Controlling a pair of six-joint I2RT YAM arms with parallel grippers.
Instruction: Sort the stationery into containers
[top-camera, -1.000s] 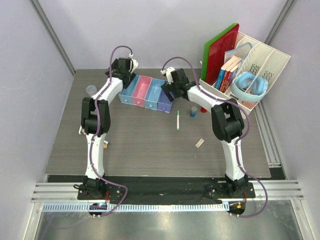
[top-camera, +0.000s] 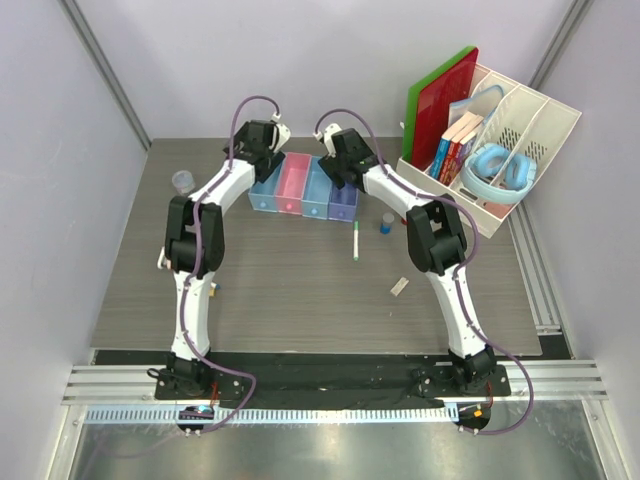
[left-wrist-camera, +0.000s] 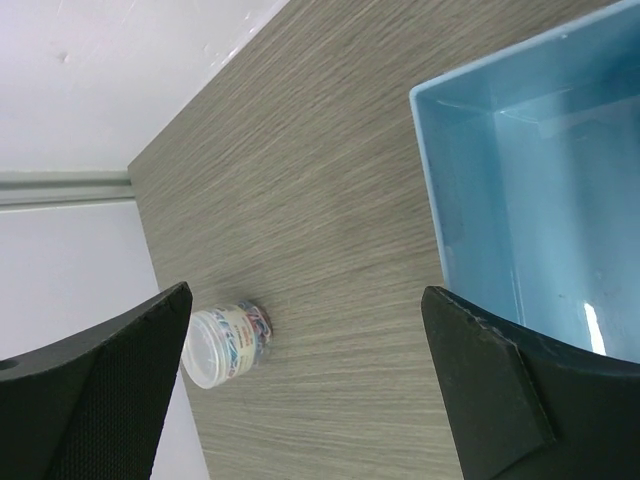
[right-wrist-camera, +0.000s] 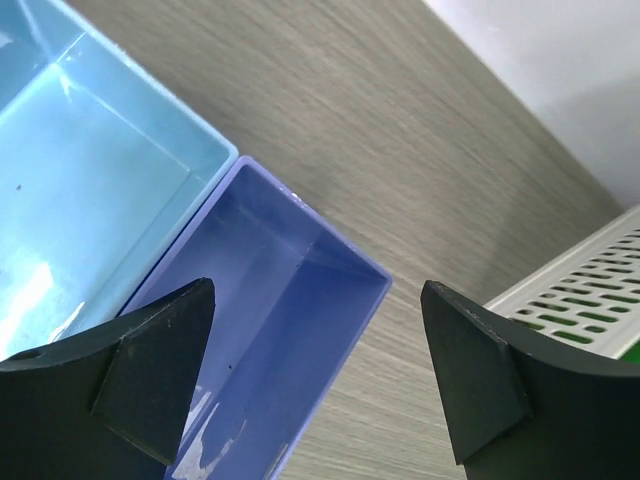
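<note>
Four joined-up bins stand in a row at the back: a blue bin (top-camera: 264, 199), a pink bin (top-camera: 290, 190), a light blue bin (top-camera: 316, 195) and a purple bin (top-camera: 343, 205). My left gripper is open at the row's left end, one finger overlapping the blue bin's outer wall; contact cannot be told. Open as well, my right gripper is over the purple bin, whose right wall shows between its fingers. Loose on the table lie a green-and-white marker (top-camera: 355, 240), a blue-based bottle (top-camera: 387, 222) and a pale eraser-like block (top-camera: 399, 287).
A clear jar (top-camera: 183, 181) rests at the back left. At the back right, a white rack (top-camera: 545, 120) holds books and blue headphones (top-camera: 503, 168). Small items (top-camera: 212, 289) are partly hidden by the left arm. The table's front middle is clear.
The row of bins has shifted a little to the right. My left gripper has moved right with it, while the right gripper has moved slightly and its arm has drawn inward.
</note>
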